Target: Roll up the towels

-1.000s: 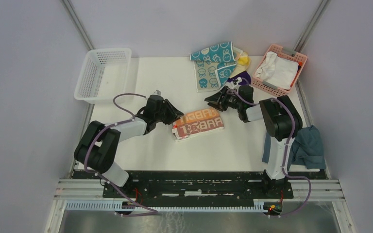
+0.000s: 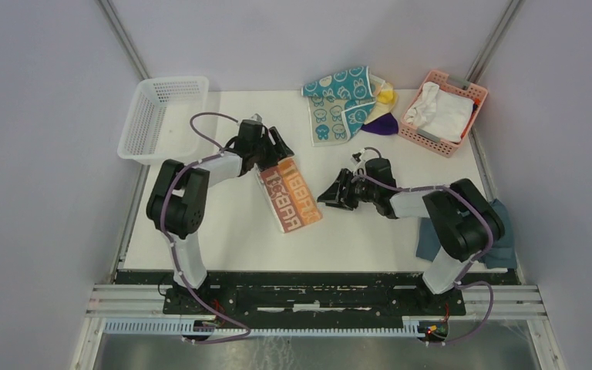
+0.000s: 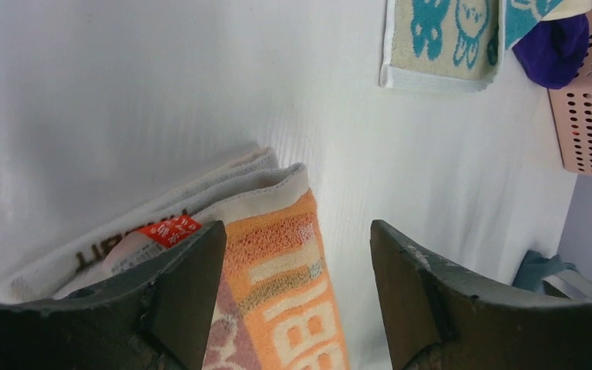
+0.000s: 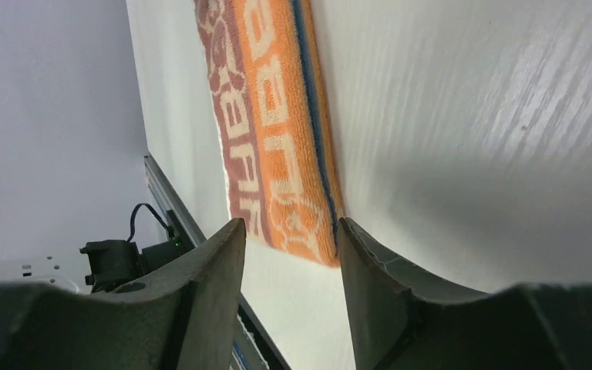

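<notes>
An orange and brown lettered towel [image 2: 294, 199], folded into a long strip, lies slanted on the white table between my two grippers. My left gripper [image 2: 280, 155] is open at its far end; in the left wrist view the fingers [image 3: 193, 285] stand apart over the towel's layered end [image 3: 274, 208], where a red patch [image 3: 171, 230] shows. The right gripper [image 2: 324, 202] is open by the near right end. In the right wrist view the towel's corner [image 4: 308, 235] appears between its fingers; whether they touch it I cannot tell.
At the back lies a teal patterned towel [image 2: 331, 116] beside a purple cloth [image 2: 382, 125]. A pink basket [image 2: 432, 145] with white towels stands back right, an empty white basket [image 2: 163, 116] back left. Grey-blue cloth [image 2: 499, 243] lies front right. The front-left table is clear.
The towel has turned from lying crosswise to a steep slant. My left gripper has moved toward the back and right; my right gripper has come nearer the front and left.
</notes>
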